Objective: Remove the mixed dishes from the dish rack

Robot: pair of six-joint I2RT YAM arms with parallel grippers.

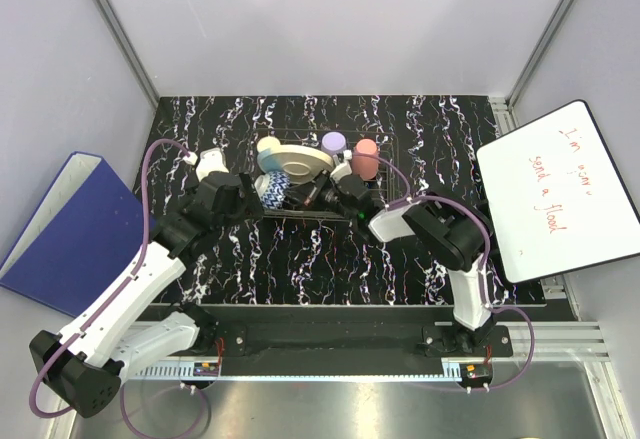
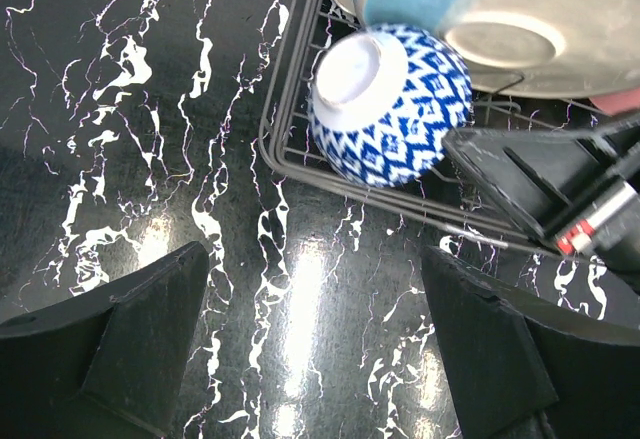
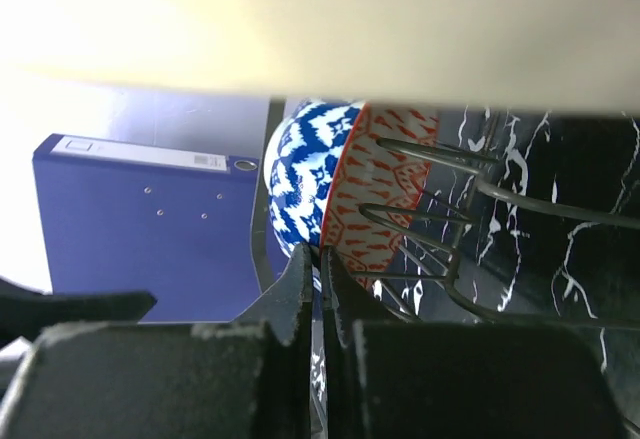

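In the wire dish rack (image 2: 282, 167) at the back centre sit a blue-and-white patterned bowl (image 2: 400, 109) with red patterned interior, a large cream-and-blue dish (image 1: 305, 156), a small cream dish (image 1: 267, 143), a purple cup (image 1: 333, 141) and a pink cup (image 1: 364, 159). My right gripper is shut on the patterned bowl's rim among the rack wires, pinching it between its fingertips. My left gripper stands open just left of the rack, over bare counter.
A blue binder (image 1: 70, 229) leans at the left. A whiteboard (image 1: 560, 189) stands at the right. The black marbled counter (image 1: 330, 259) is clear in front of and beside the rack.
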